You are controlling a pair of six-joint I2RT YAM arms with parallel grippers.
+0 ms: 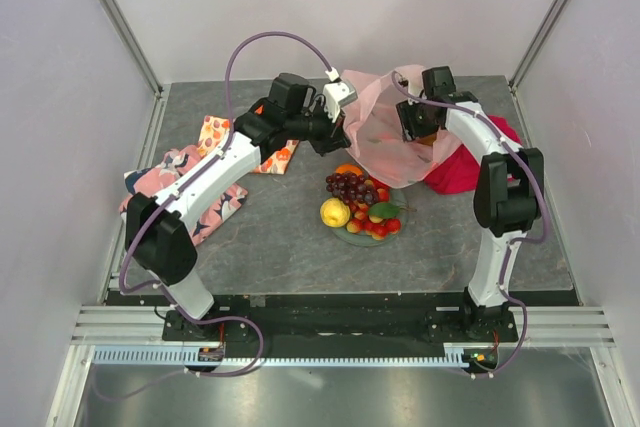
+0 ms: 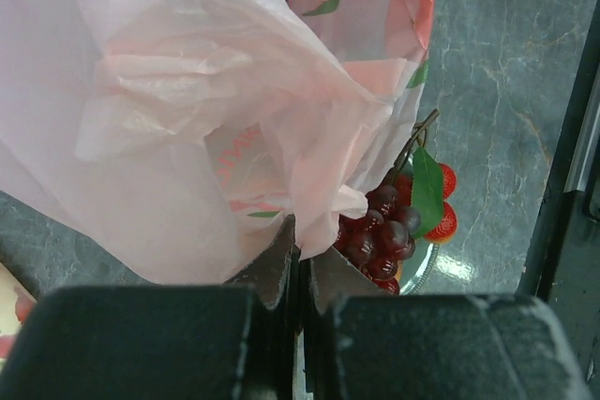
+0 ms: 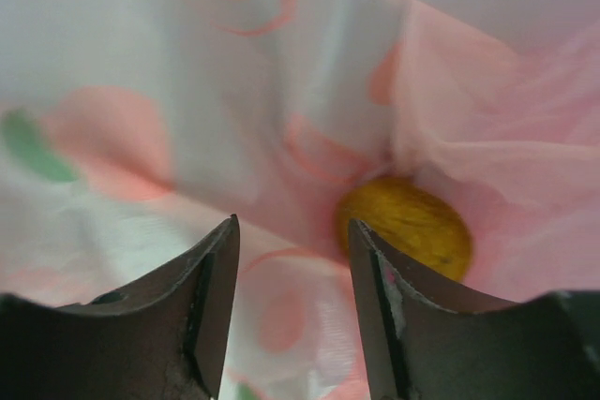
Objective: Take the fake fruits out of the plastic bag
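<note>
A pink-white plastic bag (image 1: 385, 137) spreads over the right back of the table. My left gripper (image 1: 338, 133) is shut on its edge, which also fills much of the left wrist view (image 2: 141, 91). My right gripper is inside the bag, fingers apart with nothing between them, beside a yellow-orange fruit (image 3: 412, 227). From above, that fruit is mostly hidden under the gripper. A plate below holds dark grapes (image 1: 350, 187), a yellow fruit (image 1: 335, 213) and several red fruits (image 1: 380, 229).
A red cloth (image 1: 460, 177) lies under and beside the bag at the right. Patterned cloths (image 1: 215, 210) lie at the left. The front middle of the table is clear.
</note>
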